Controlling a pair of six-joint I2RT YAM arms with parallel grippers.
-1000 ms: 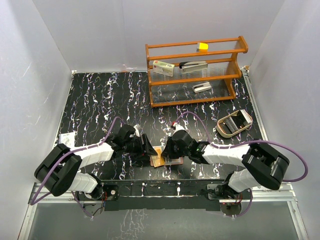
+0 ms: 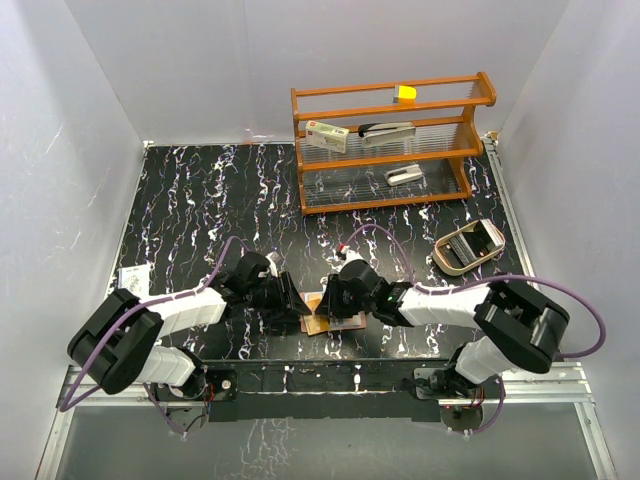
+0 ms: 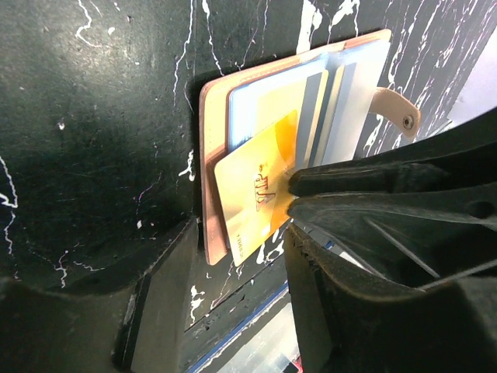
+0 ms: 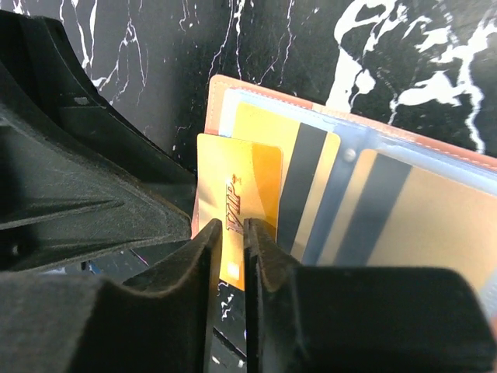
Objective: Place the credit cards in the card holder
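Observation:
The open card holder (image 3: 208, 148), pink-edged with clear pockets, lies between my grippers. Cards with grey stripes (image 4: 309, 179) show in its pockets. An orange card (image 3: 252, 186) lies slanted over its left end; whether its edge is inside a pocket, I cannot tell. My left gripper stands open around the holder's near left corner, fingers apart. From the other side, my right gripper has its fingers slightly parted in front of the orange card's lower part. In the top view both arms hide much of the holder.
A tan box (image 2: 455, 268) with dark and pale cards stands at the right. At the back is a wooden rack (image 2: 385, 208) carrying a few items. A white card-like item (image 2: 134, 279) lies far left. The marbled table between is clear.
My right gripper has shifted a little at the holder, its arm bending slightly lower and leftward. My left gripper has drawn back slightly leftward. The holder stays in place.

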